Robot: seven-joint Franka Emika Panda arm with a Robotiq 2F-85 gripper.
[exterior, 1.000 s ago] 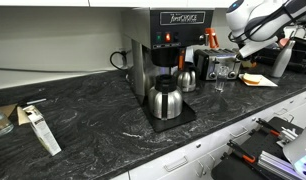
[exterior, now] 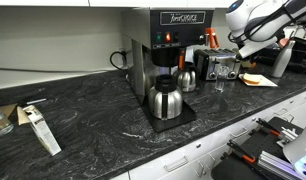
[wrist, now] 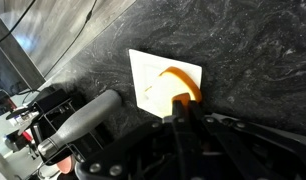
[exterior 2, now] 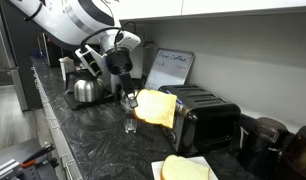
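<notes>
A slice of bread (exterior 2: 156,108) hangs above the counter in exterior view 2, one edge at my gripper (exterior 2: 133,98), which is shut on it. In the wrist view the held slice (wrist: 181,79) appears nearly edge-on, its brown crust upward beside my gripper. Beneath it, a second slice (exterior 2: 185,169) lies on a white square plate or sheet (wrist: 140,62). The held slice is clear of the black and silver toaster (exterior 2: 208,119), in front of its side. Exterior view 1 shows the fingers too small to make out.
A clear glass (exterior 2: 130,121) stands on the dark counter (exterior 2: 93,140) near the gripper. Beyond it are metal carafes (exterior 2: 88,88). A coffee machine (exterior: 173,25) with a steel pot (exterior: 166,101) stands left of the toaster. Dark canisters (exterior 2: 261,145) crowd the toaster's other side.
</notes>
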